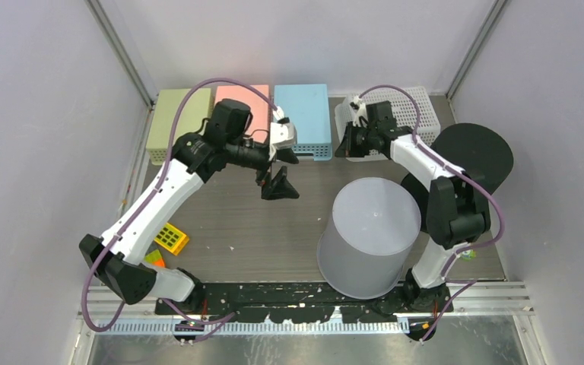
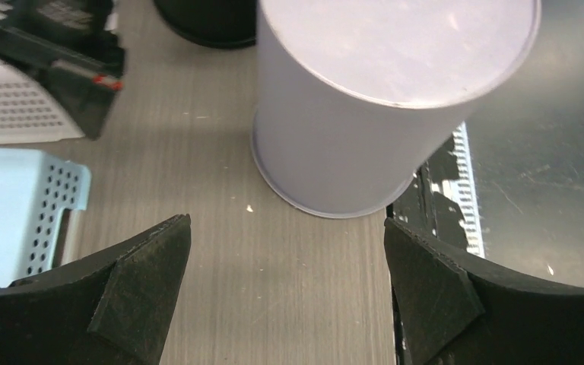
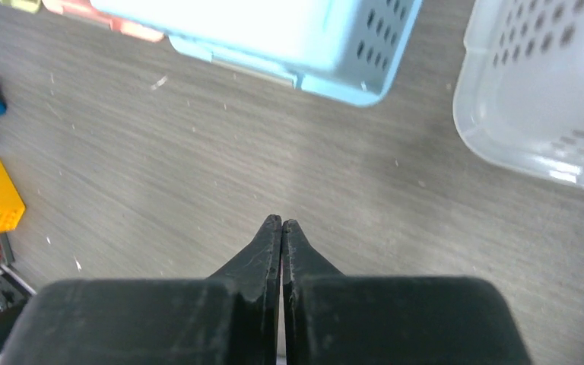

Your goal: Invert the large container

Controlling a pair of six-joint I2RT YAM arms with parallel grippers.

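Note:
The large translucent grey container (image 1: pixel 371 266) stands on the table at front centre-right, its flat closed base facing up and its wider rim down. In the left wrist view the container (image 2: pixel 350 152) rises beyond the fingertips, clear of them. My left gripper (image 1: pixel 287 172) is open over the middle of the table, left of the container, with nothing between its fingers. Back near the white basket, my right gripper (image 1: pixel 342 150) is shut with its tips together and empty, apart from the container. The right wrist view shows bare table just ahead of that gripper, with the blue bin and white basket beyond and a toy car and yellow block at left.
Green (image 1: pixel 179 114), pink (image 1: pixel 257 99) and blue (image 1: pixel 304 114) bins line the back, beside a white basket (image 1: pixel 423 103). A black container (image 1: pixel 483 148) stands at right, partly behind my right arm. A yellow block (image 1: pixel 171 238) lies at left. The centre-left table is bare.

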